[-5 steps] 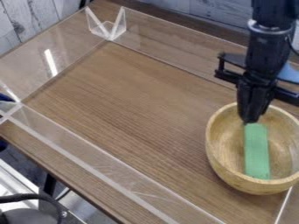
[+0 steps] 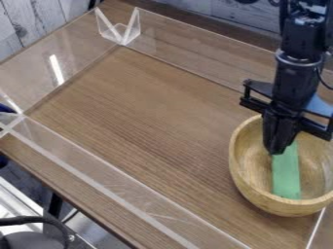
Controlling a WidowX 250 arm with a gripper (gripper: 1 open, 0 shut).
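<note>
My gripper (image 2: 276,146) hangs over the left part of a round tan bowl (image 2: 260,199) at the right of the table, its fingertips low inside the bowl's rim and shut. A long green object (image 2: 286,180) lies in the bowl, just beside and below the fingertips; whether they touch it I cannot tell.
The wooden table (image 2: 130,117) is clear across its middle and left. A clear plastic object (image 2: 120,27) stands at the back left. A black cable or hose (image 2: 26,222) lies at the lower left corner, off the tabletop.
The gripper has come down a little into the bowl, toward the green object. The bowl and green object look nearly unmoved.
</note>
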